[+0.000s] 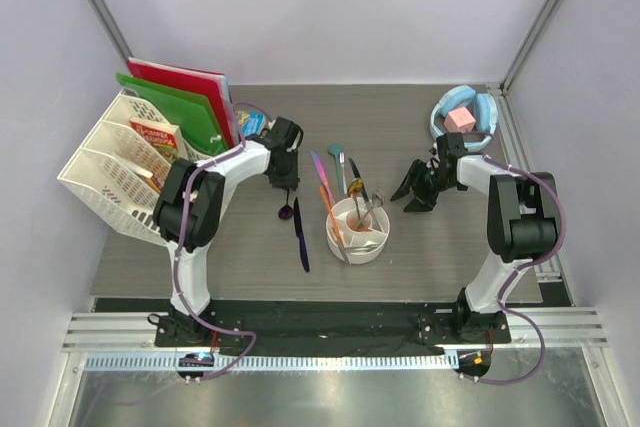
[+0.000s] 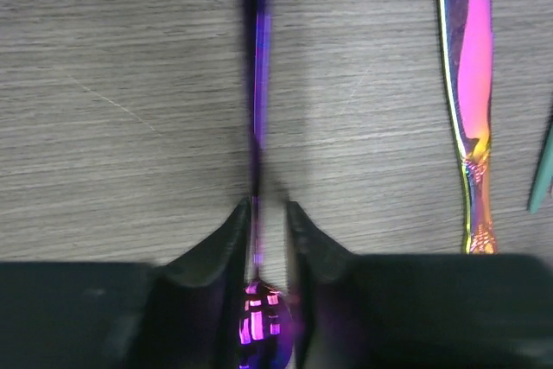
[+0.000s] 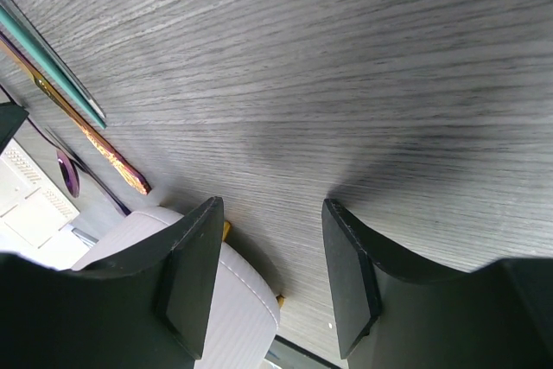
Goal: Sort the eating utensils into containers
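Note:
A purple spoon (image 1: 286, 212) lies on the table left of centre. Over its handle, my left gripper (image 1: 287, 179) points down. In the left wrist view, the left gripper is part open with a narrow gap; the spoon's thin handle (image 2: 257, 144) runs through the gap and its bowl (image 2: 266, 326) shows between the fingers. Whether the fingers touch it cannot be told. A dark blue knife (image 1: 301, 235) lies beside the spoon. The round white divided container (image 1: 345, 246) holds several utensils. To its right, my right gripper stands open above bare table, holding nothing.
A pink-and-orange utensil (image 1: 319, 167), a teal spoon (image 1: 336, 152) and a dark knife (image 1: 356, 169) lie behind the container. At left stands a white basket (image 1: 110, 182) with books. Blue headphones (image 1: 487, 112) surround a pink block (image 1: 460, 120). The right front table is free.

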